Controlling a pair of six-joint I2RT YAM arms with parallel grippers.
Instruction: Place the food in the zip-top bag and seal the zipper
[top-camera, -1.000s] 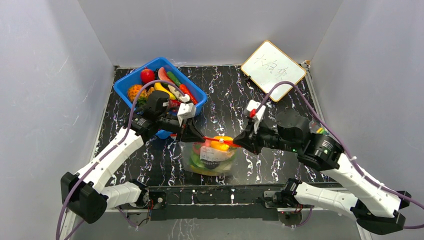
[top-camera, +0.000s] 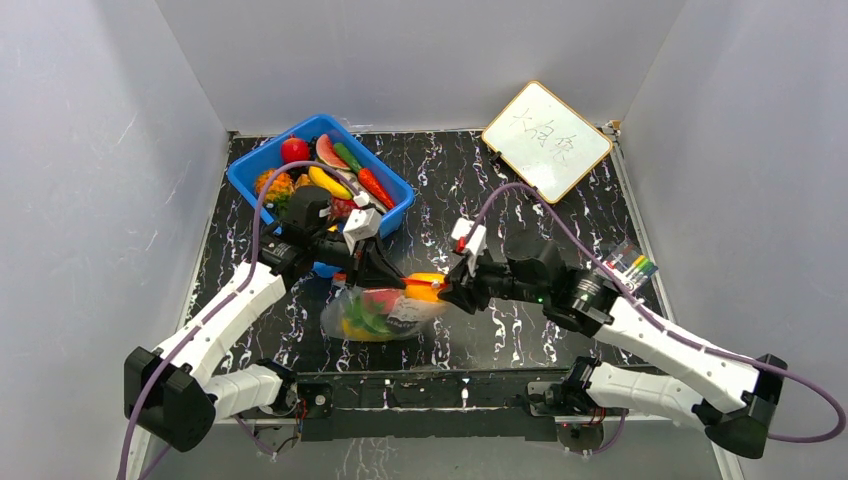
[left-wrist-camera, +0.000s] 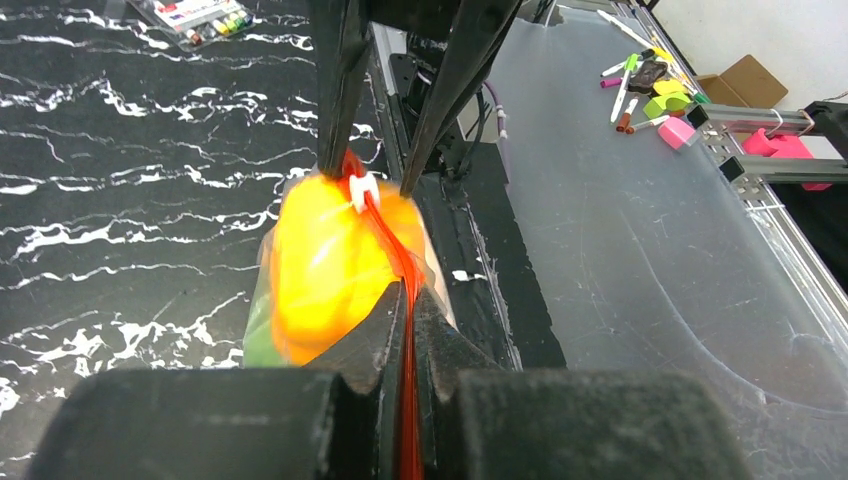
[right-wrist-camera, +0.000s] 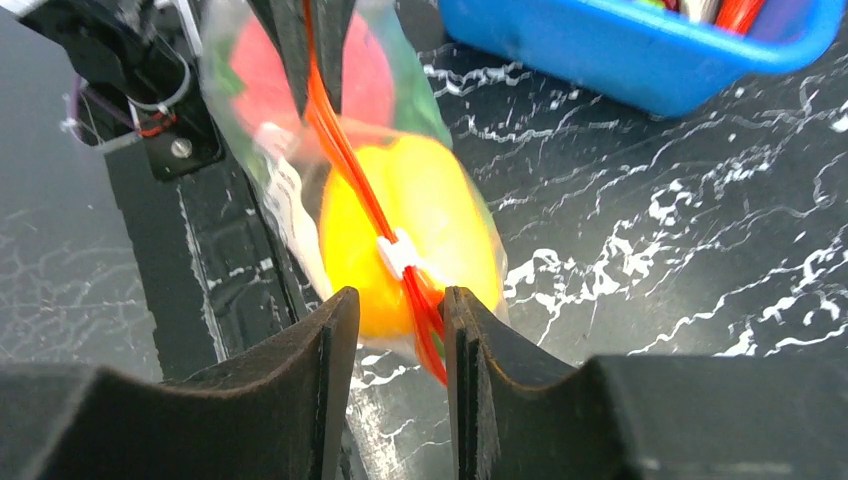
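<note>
A clear zip top bag (top-camera: 352, 322) hangs between my grippers with produce inside, including an orange-yellow pepper (right-wrist-camera: 452, 200). Its red zipper strip (right-wrist-camera: 352, 170) runs along the top edge, and a white slider (right-wrist-camera: 402, 254) sits on it close to the right fingertips. My left gripper (top-camera: 404, 283) is shut on one end of that strip. Around the other end, the right gripper stands open, its two fingers apart with the strip's end nearer one finger (right-wrist-camera: 458, 318). Whether that finger touches the strip, I cannot tell.
Behind the left arm stands a blue basket (top-camera: 398, 212) of fruit and vegetables. A whiteboard (top-camera: 548, 140) leans at the back right, and a packet of markers (top-camera: 630, 266) lies near the right edge. The dark marble table between them is clear.
My right gripper has moved left since about a second ago. The bag has swung left; the left gripper keeps its hold, barely shifted.
</note>
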